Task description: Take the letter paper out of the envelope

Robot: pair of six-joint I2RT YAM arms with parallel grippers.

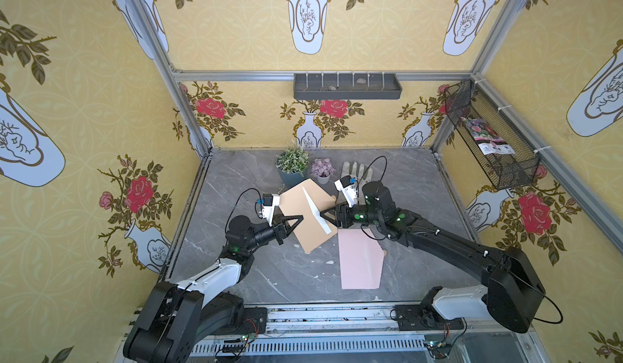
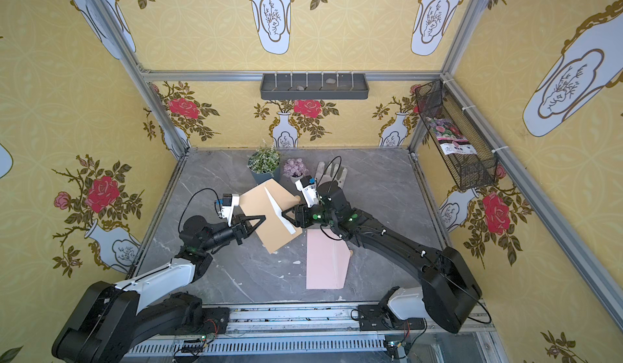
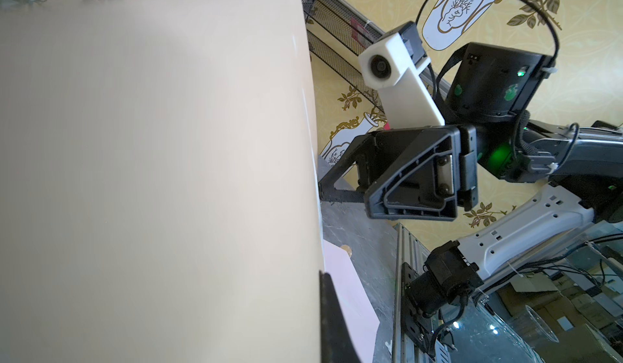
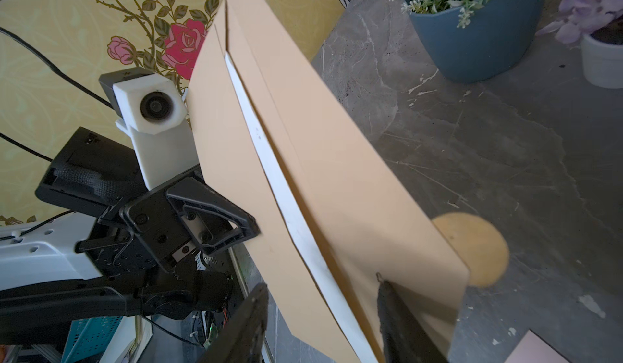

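A tan envelope [image 1: 308,236] is held up tilted above the table, its opening spread. The white letter paper [image 4: 279,191] shows as a long narrow strip inside that opening. My left gripper [image 1: 301,218] is shut on the envelope at its left side; in the left wrist view the envelope's broad face hides most of the fingers, with one dark finger [image 3: 335,324] visible low down. At the opening's right end, my right gripper stands part open, one finger on each side of the paper strip's lower end. Whether its fingers touch the paper I cannot tell.
A pink sheet [image 1: 360,259] lies on the table at the front right. Behind the envelope stand a blue pot [image 4: 477,35] with a green plant and a small white pot [image 4: 603,61] with purple flowers. The table's left side [image 1: 220,181] is clear.
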